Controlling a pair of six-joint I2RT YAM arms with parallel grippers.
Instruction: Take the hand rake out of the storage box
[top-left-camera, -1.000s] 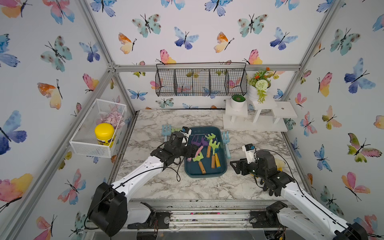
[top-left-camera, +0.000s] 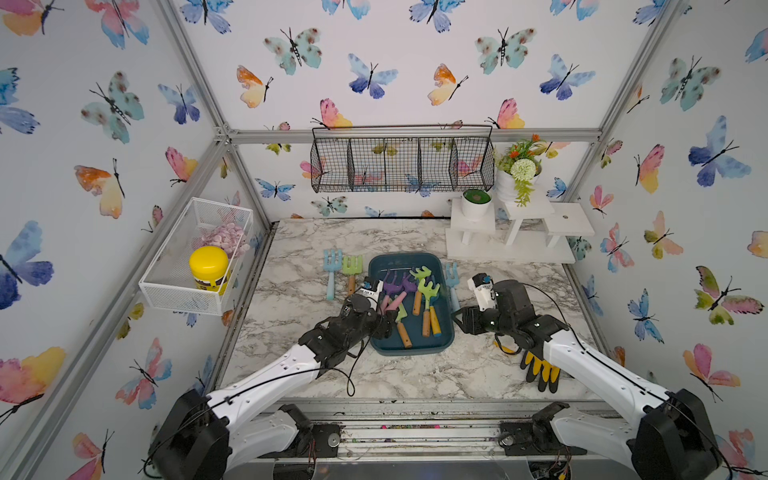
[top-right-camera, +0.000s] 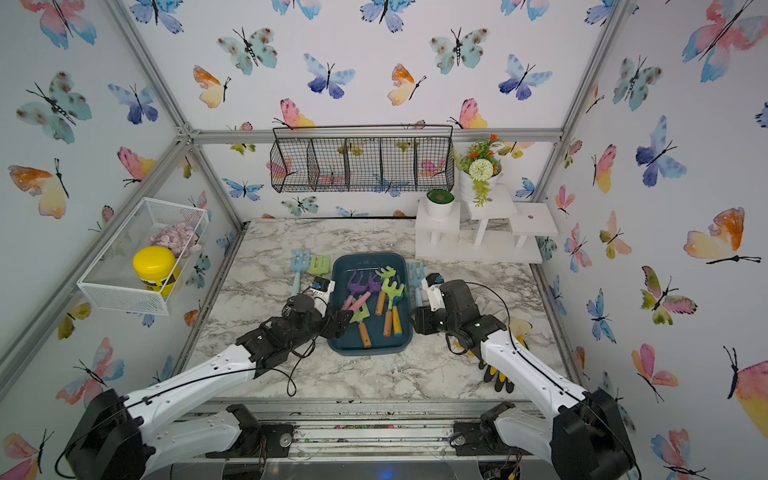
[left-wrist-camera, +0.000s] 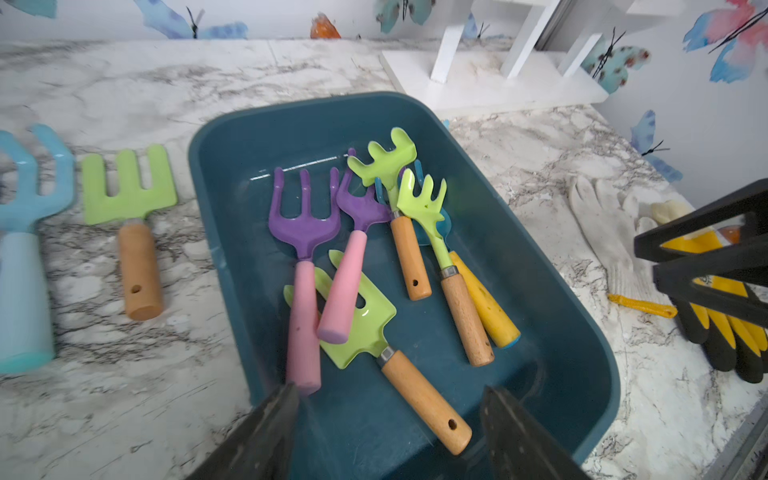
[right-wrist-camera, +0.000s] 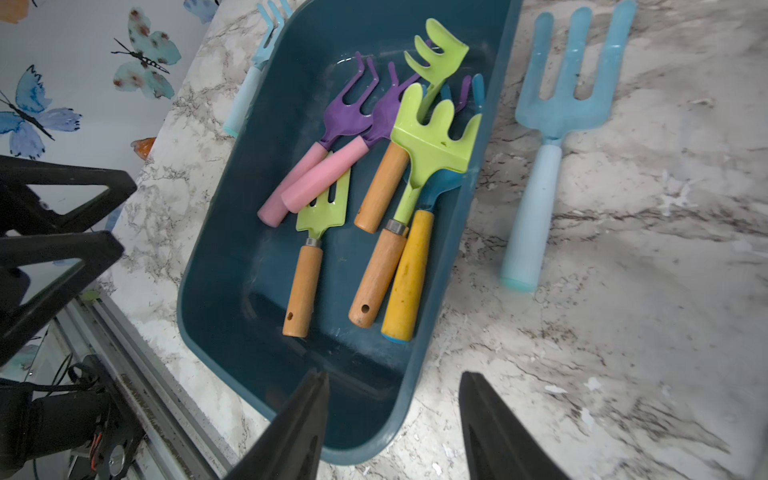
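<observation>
The dark teal storage box (top-right-camera: 377, 342) holds several tools: purple forks with pink handles (left-wrist-camera: 304, 224), green rakes (right-wrist-camera: 432, 144) with wooden handles, a green shovel-like tool (left-wrist-camera: 360, 320) and a yellow handle (right-wrist-camera: 408, 280). My left gripper hangs over the box's near left part, fingers apart with nothing seen between them. My right gripper is beside the box's right side, fingers apart and empty, tips over the near rim.
Blue and green forks (left-wrist-camera: 124, 196) lie left of the box, a blue fork (right-wrist-camera: 568, 120) right. Gloves (left-wrist-camera: 608, 256) lie at the right; a white stand (top-left-camera: 512, 252) stands behind.
My left arm has drawn back toward the near left of the box. My right gripper has moved left and up in the view, toward the box.
</observation>
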